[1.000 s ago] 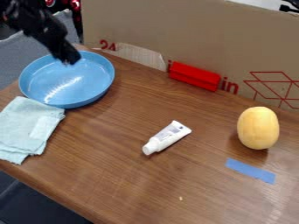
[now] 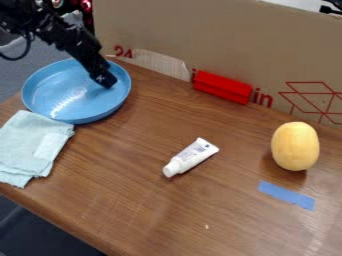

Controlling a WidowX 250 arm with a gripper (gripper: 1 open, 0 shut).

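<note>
My gripper [image 2: 99,76] is a dark arm reaching in from the top left, its fingertips low over the right part of a round blue plate [image 2: 63,101]. The fingers are open as far as can be seen; nothing clear shows between them. The plate lies at the left edge of the wooden table [image 2: 154,215], with a pale folded cloth [image 2: 30,147] in front of it.
A white tube [image 2: 190,157] lies mid-table. A red block [image 2: 222,86] rests at the back against a cardboard wall [image 2: 241,35]. A yellow oval object [image 2: 294,146] and a blue strip [image 2: 286,196] are on the right. The front middle is clear.
The gripper has come down and to the right, from above the plate's back to low over the plate. The objects on the table look unchanged.
</note>
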